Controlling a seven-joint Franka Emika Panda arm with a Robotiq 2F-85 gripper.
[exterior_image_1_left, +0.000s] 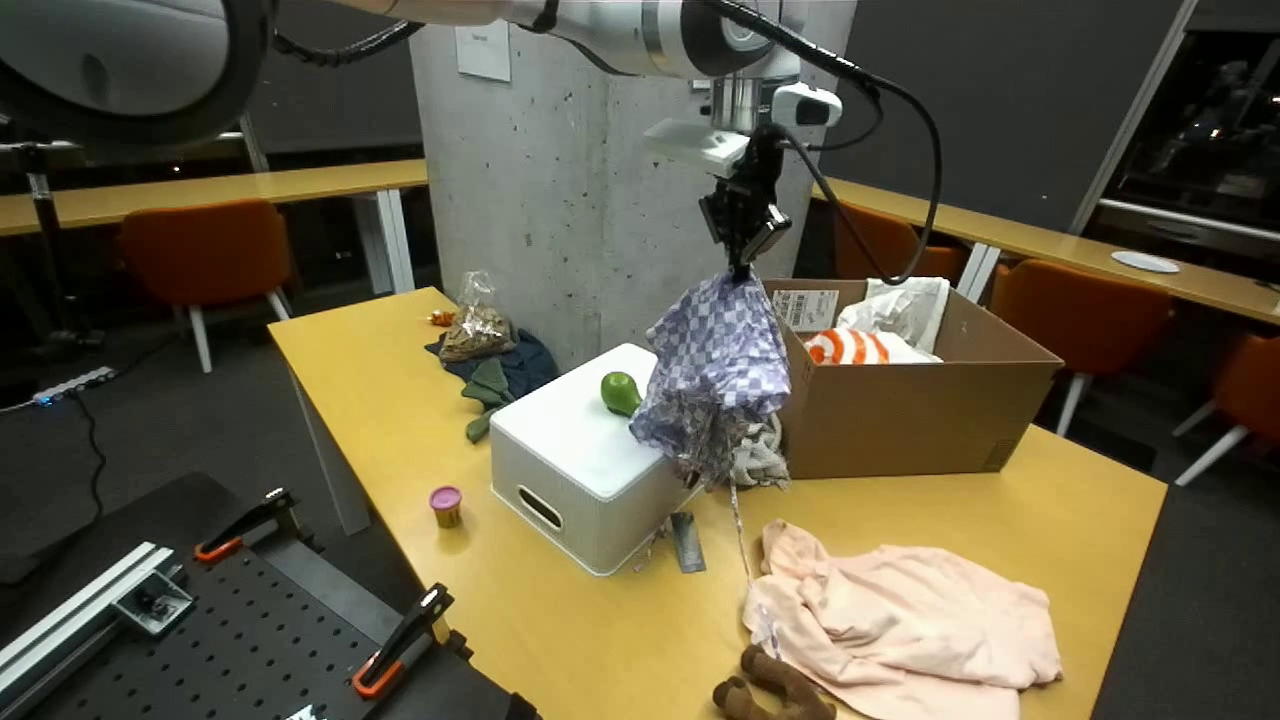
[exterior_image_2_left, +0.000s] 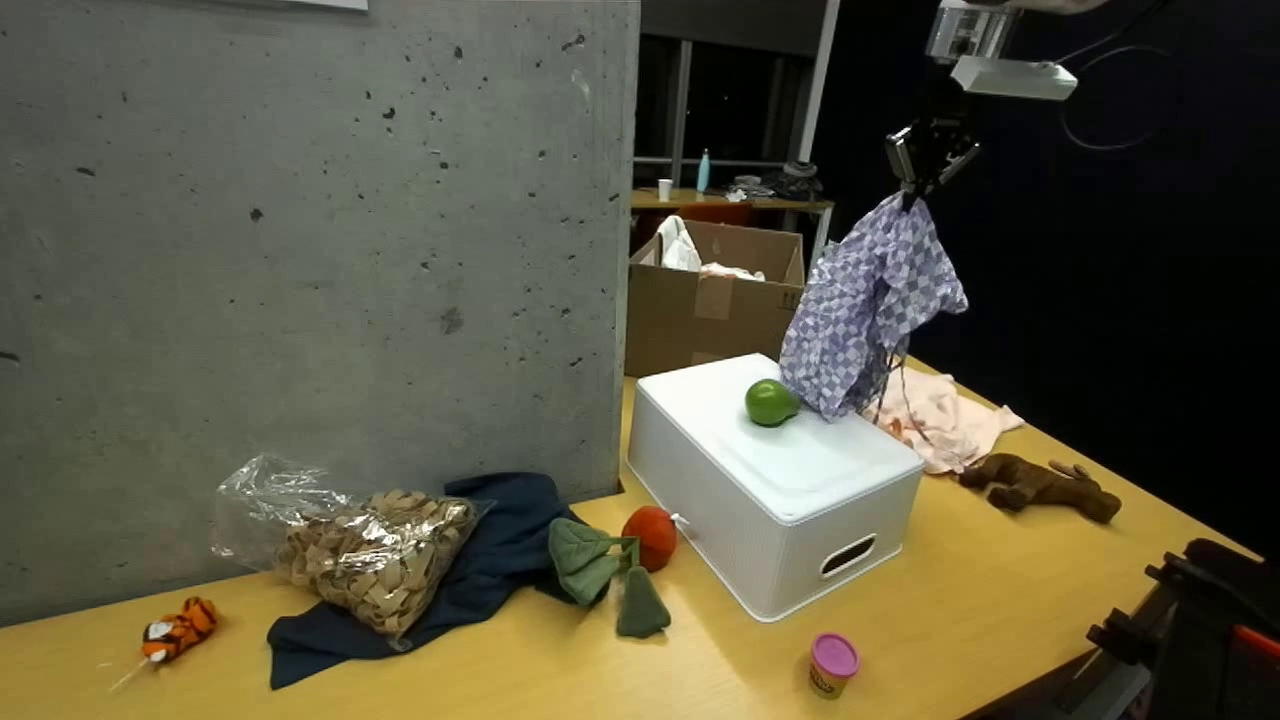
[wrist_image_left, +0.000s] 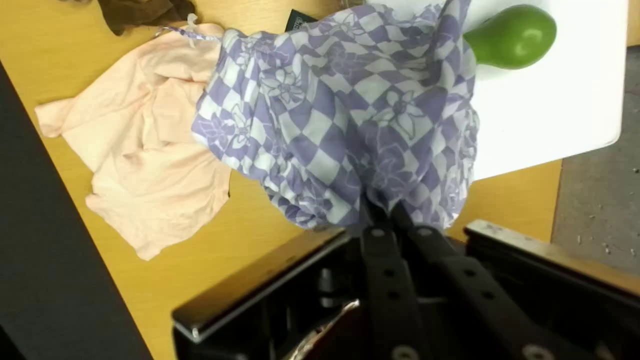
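Note:
A purple-and-white checkered cloth hangs bunched from my gripper, which is shut on its upper edge. In the wrist view the cloth fans out from the fingertips, with a flower print showing. Its lower part hangs against the edge of the white box, close to the green pear-shaped fruit on the lid. Thin strings dangle from the cloth towards the pink garment on the table. Whether the cloth rests on the lid, I cannot tell.
The cardboard box with white and orange-striped cloths stands behind. A brown plush toy lies at the table's front. Beside the white box are a purple-lidded tub, a dark cloth and a clear bag.

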